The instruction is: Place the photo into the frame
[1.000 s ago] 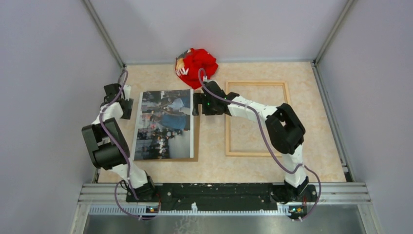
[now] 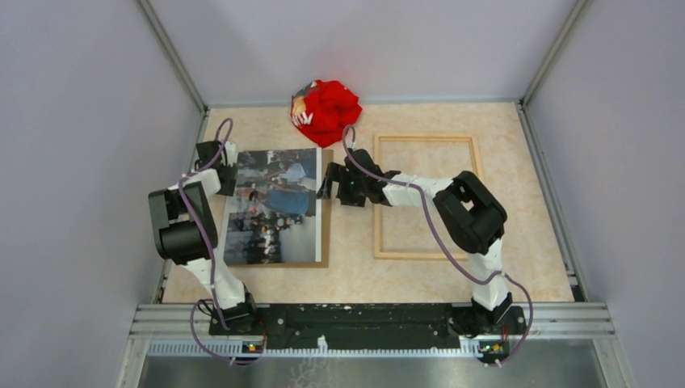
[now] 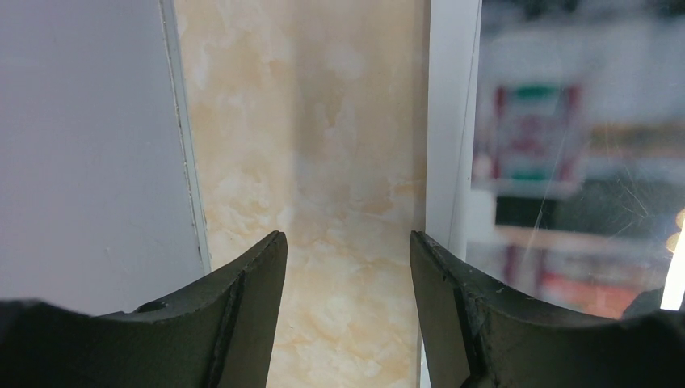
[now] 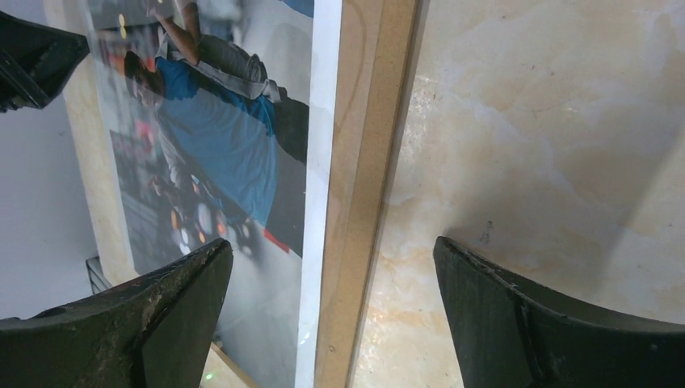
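The photo, under a clear sheet with white edges, lies on a brown board. At its left edge is my left gripper; in the left wrist view its fingertips stand apart, the right one at the white edge. Whether anything is between them is unclear. My right gripper is at the photo's right edge, its fingers apart on either side of the white strip and board edge. The wooden frame lies empty to the right.
A red cloth bundle lies at the back behind the photo. Bare table shows right of the frame and in front of the photo. Walls bound the table at left, back and right.
My left gripper has moved right onto the photo's left edge. My right gripper has moved slightly toward the front along the photo's right edge.
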